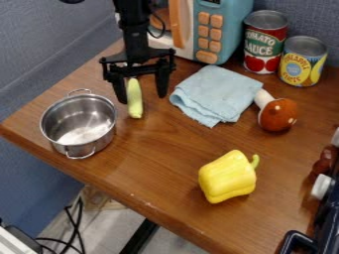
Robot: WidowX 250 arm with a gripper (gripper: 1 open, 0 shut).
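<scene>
The black gripper [138, 72] hangs at the upper left of the table, its two fingers spread apart just over a pale yellow, elongated object [134, 97], which lies upright in the view on the wood, reaching toward the camera from beneath the gripper. Whether anything touches the fingers is hard to tell. A steel pot [78, 125] with two handles stands to the left and nearer.
A folded blue cloth [213, 95] lies right of the gripper. A toy microwave [205, 25], two cans [265, 43], a mushroom-like toy [277, 115] and a yellow pepper [227, 179] occupy the back and right. The front middle is clear.
</scene>
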